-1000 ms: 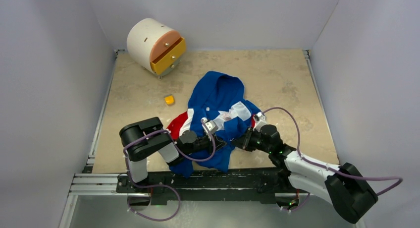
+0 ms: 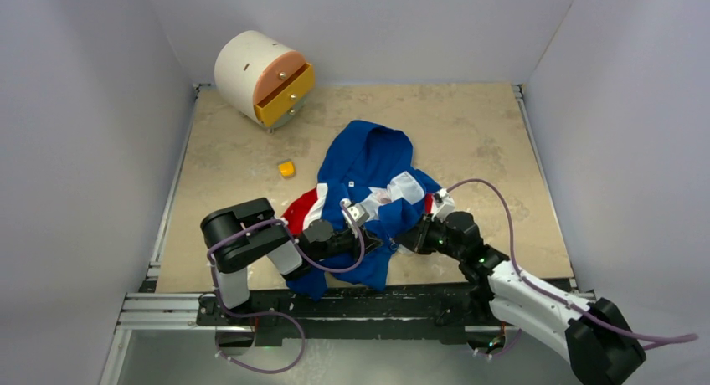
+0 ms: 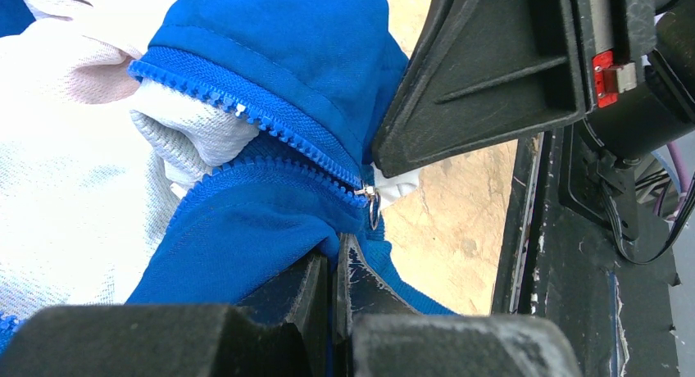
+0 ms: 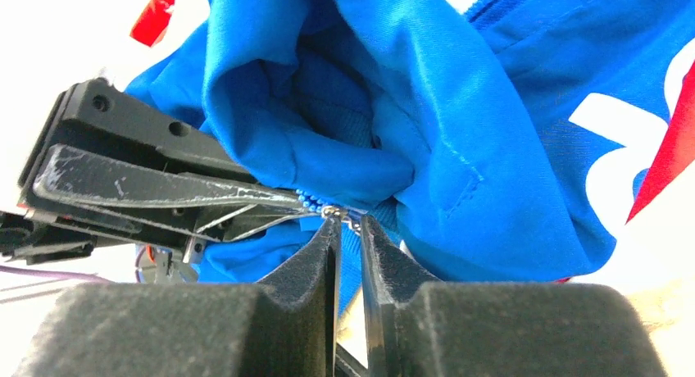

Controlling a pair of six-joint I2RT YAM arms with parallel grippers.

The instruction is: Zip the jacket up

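The blue jacket (image 2: pixel 366 155), with white and red panels, lies spread on the table with its hood at the back. Low on its front, the two zipper tooth rows meet at a small metal slider (image 3: pixel 367 191) with a ring pull (image 3: pixel 374 213). My left gripper is shut on a fold of blue cloth just below that slider. Opposite it, my right gripper is slightly open, a narrow gap between its fingertips. The slider (image 4: pixel 338 215) shows right at those tips, with no grip on it visible. The ring is hidden in the right wrist view.
A round-topped cabinet (image 2: pixel 251 71) with a partly open yellow drawer (image 2: pixel 285 96) stands at the back left. A small yellow block (image 2: pixel 286 169) lies left of the jacket. The table's right side (image 2: pixel 494 167) is clear. Both grippers are very close together.
My right arm has shifted slightly, its rear part swinging rightward and down in the top view while its gripper stays near the zipper. The left arm and jacket look still.
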